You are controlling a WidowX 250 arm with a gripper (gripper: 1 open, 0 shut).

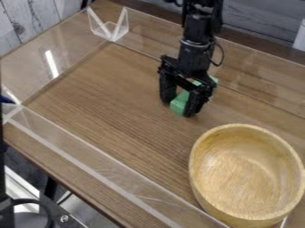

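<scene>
The black robot gripper (187, 85) reaches down from the top centre of the camera view onto a green object (184, 104) on the wooden table. Its dark fingers are over and around the object, which is partly hidden behind them. Whether they are closed on it is hard to tell.
A large tan round bowl (245, 174) fills the lower right of the table. A small clear container (109, 24) stands near the back left. The left and middle of the table (95, 98) are mostly bare, with a clear strip along the front left edge.
</scene>
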